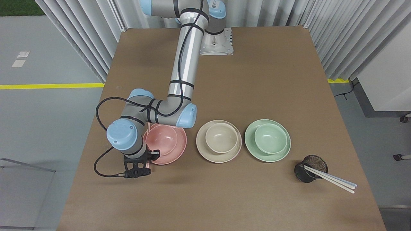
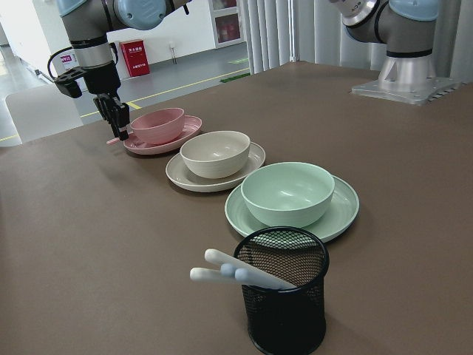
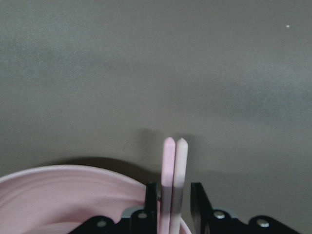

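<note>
My gripper is open in the wrist view, a black finger on each side of two pink-and-pale chopsticks (image 3: 167,180), which lie beside or on the rim of the pink plate (image 3: 73,195). In the front view the gripper hangs low at the near side of the pink plate (image 1: 173,154) holding the pink bowl (image 1: 163,136); its fingertips are mostly hidden by the arm. In the left view it points down at the plate's left edge.
Cream bowl (image 1: 221,136) and plate, then green bowl (image 1: 269,136) and plate, stand to the right. A black mesh cup (image 1: 302,173) with white chopsticks (image 1: 335,181) is at the near right. The near table (image 1: 212,204) is otherwise clear.
</note>
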